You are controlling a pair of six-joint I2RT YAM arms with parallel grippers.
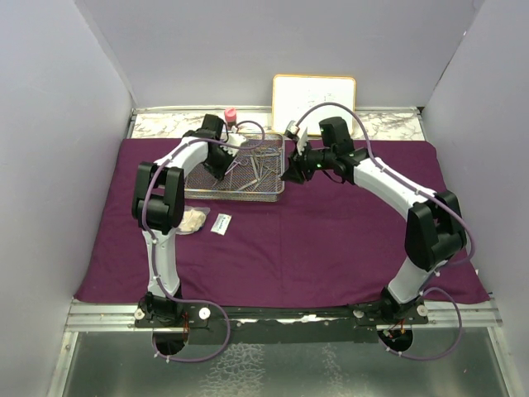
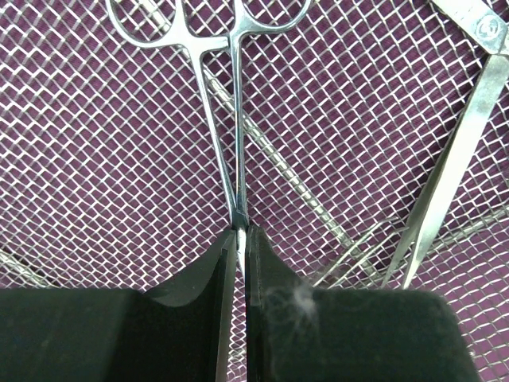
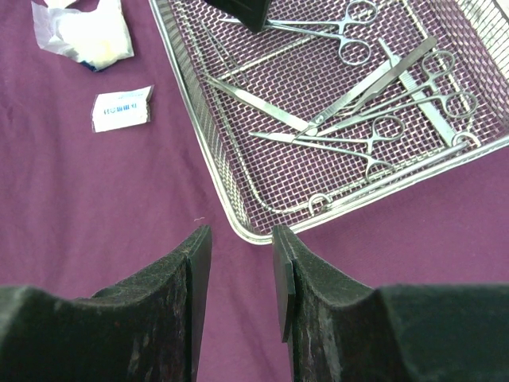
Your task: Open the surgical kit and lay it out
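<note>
A wire mesh tray (image 1: 235,195) of steel instruments stands on the purple cloth. My left gripper is down inside its left part, shut on the lower shank of a hemostat (image 2: 238,135), whose rings point away from the fingers. Tweezers (image 2: 461,151) lie to its right. In the right wrist view, scissors, clamps and other instruments fill the tray's right part. My right gripper hangs beside the tray's right corner, its fingers apart with nothing between them.
A bag of gauze (image 3: 95,36) and a small white packet (image 3: 119,111) lie in front of the tray. A white board (image 1: 314,91) and a pink-topped bottle (image 1: 231,114) are behind it. The cloth at right and front is mostly clear.
</note>
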